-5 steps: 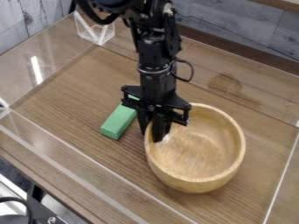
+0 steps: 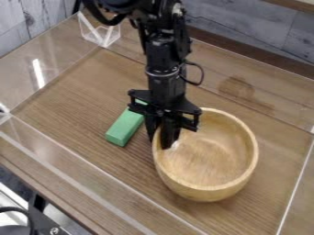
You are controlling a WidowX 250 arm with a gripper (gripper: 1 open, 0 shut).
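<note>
My black gripper (image 2: 164,123) hangs at the centre, down at the left rim of a beige oval bowl (image 2: 211,179). It appears shut on that rim, though the arm hides much of the grip. A green block (image 2: 124,128) lies just left of the bowl, partly behind the gripper.
A clear container (image 2: 101,27) stands at the back left. The wooden table (image 2: 61,110) is bare to the left and at the back right. Grey walls line the back, and dark cables lie at the bottom left corner.
The gripper has shifted very slightly, and the bowl's near side sits a little higher in view than before.
</note>
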